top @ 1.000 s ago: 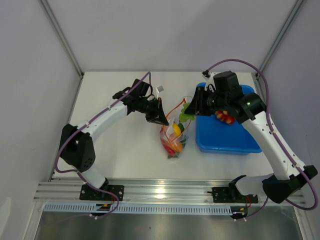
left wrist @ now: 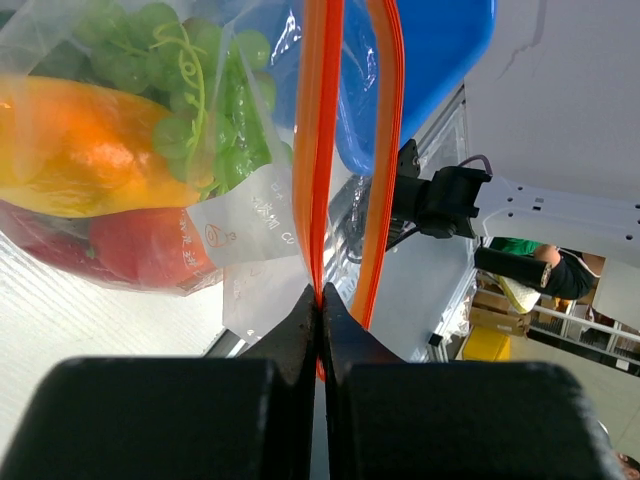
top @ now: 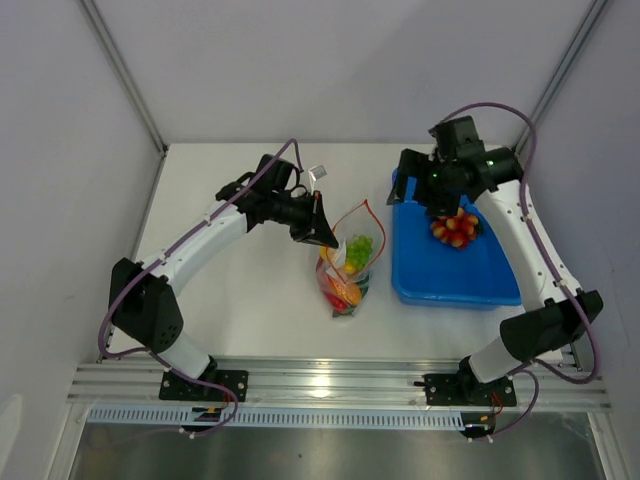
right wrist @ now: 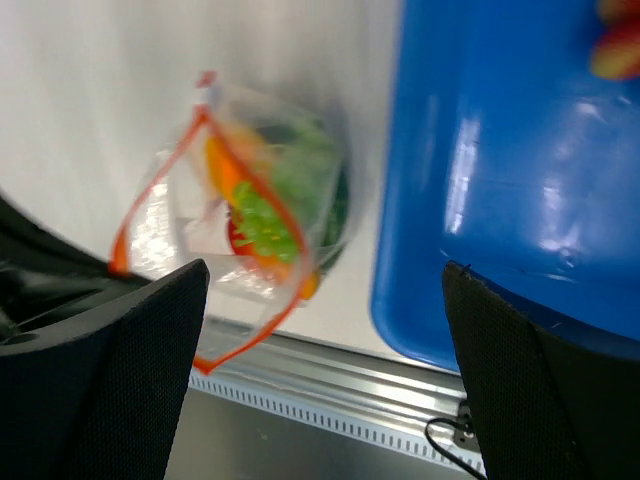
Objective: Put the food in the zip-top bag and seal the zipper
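The zip top bag [top: 345, 290] stands open in the middle of the table, holding green grapes [left wrist: 190, 110], a yellow fruit [left wrist: 100, 150] and red produce [left wrist: 140, 245]. My left gripper is shut on the bag's orange-edged zipper rim at its left side. My right gripper is open above the table, right of the bag near the blue tray, with nothing between its fingers; its view is blurred.
The blue tray [top: 455, 285] fills the table's right side and holds red-orange fruit [top: 455, 228]. The table's left part [top: 220, 300] is clear.
The grapes, held by my right gripper a second ago, now lie in the bag. My right gripper has opened and moved away to the right, over the tray. The left stays at the rim.
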